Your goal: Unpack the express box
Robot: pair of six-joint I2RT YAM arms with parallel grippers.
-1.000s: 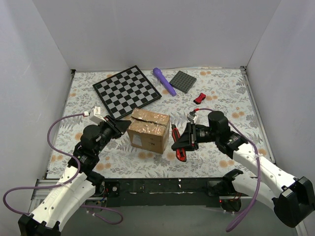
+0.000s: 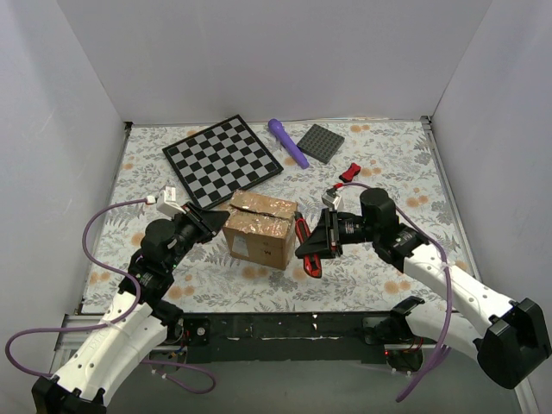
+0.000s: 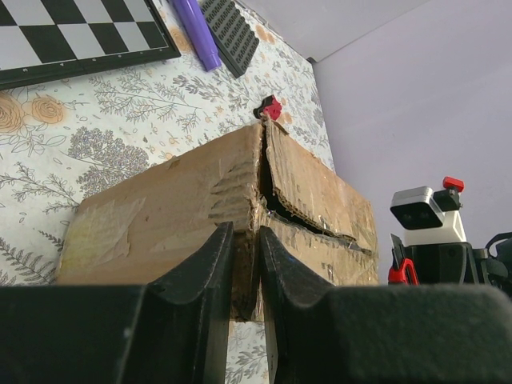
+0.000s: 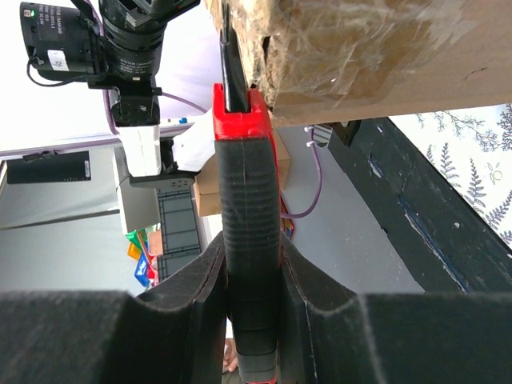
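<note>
A taped brown cardboard box (image 2: 260, 226) stands near the middle of the table, with a dark slit along its top seam. My left gripper (image 2: 222, 216) is shut on the box's left edge, and the left wrist view shows the cardboard (image 3: 240, 192) between its fingertips. On the box's right side, my right gripper (image 2: 316, 246) is shut on a red and black utility knife (image 2: 308, 247). Seen from the right wrist, the knife's handle (image 4: 250, 240) stands between the fingers, and its dark blade end (image 4: 231, 68) lies against or just beside the box's taped edge.
Behind the box lie a checkered board (image 2: 222, 161), a purple microphone-shaped thing (image 2: 287, 142), a dark grey ridged pad (image 2: 320, 143) and a small red object (image 2: 350, 172). The patterned tabletop in front of the box is clear.
My right gripper has moved slightly left with the knife, bringing it up close to the box's right edge. The left arm and the box have stayed in place.
</note>
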